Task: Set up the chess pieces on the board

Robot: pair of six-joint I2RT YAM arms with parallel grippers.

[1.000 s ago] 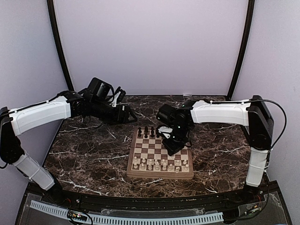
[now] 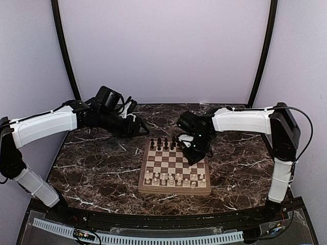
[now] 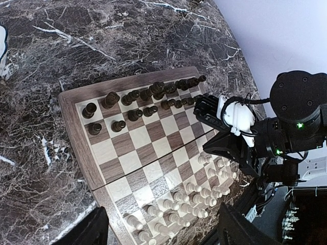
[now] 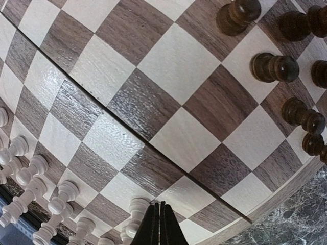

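Observation:
The chessboard [image 2: 171, 191] lies on the marble table, with dark pieces [image 3: 145, 94] along its far side and white pieces [image 3: 171, 205] along its near side. My right gripper is low over the board's right half, its fingers together; I can make out no piece between them. Immediately left of those fingertips in the right wrist view is a white pawn [image 4: 138, 210], apparently forward of the other white pawns [image 4: 33, 168]. Beyond the board's far left corner hangs my left gripper, fingers apart and empty.
The board's middle squares [image 4: 173, 64] are mostly bare, crossed by a fold seam. Open marble table [image 2: 97, 163] lies left of the board. My right arm [image 3: 294, 135] covers part of the far right pieces in the top view.
Across the last second, my right gripper moved slightly right. My left arm barely shifted.

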